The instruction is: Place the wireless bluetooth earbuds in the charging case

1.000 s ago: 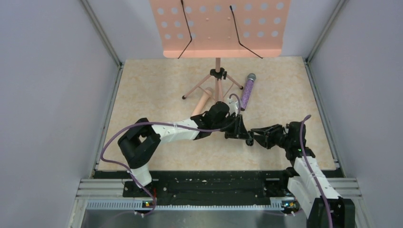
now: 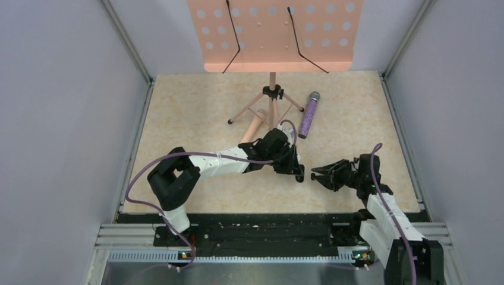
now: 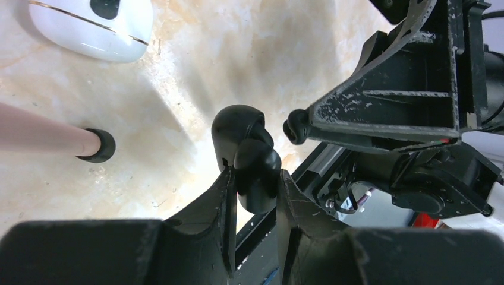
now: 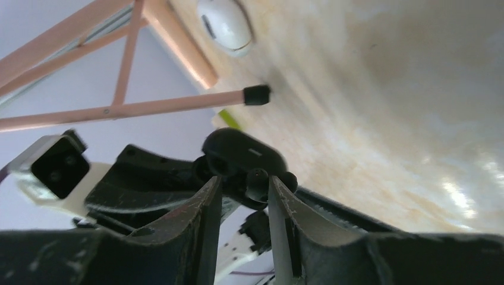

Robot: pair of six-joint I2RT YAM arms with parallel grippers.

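The black charging case (image 2: 300, 174) is held in my left gripper, pinched between its fingertips; in the left wrist view its rounded body and lid face me. My right gripper (image 2: 318, 175) stands a little to the right of it, part open with a small black earbud (image 3: 296, 124) at its tip, apart from the case. In the right wrist view the earbud (image 4: 257, 184) appears in front of the case (image 4: 241, 148).
A white mouse (image 3: 89, 27), a peach cylinder (image 2: 254, 124), a purple microphone (image 2: 308, 116) and the legs of a pink stand (image 2: 249, 107) lie behind the grippers. The front of the table is clear.
My left gripper has drawn to the left with the case, opening a gap to the right gripper, which has shifted slightly downward in the top view.
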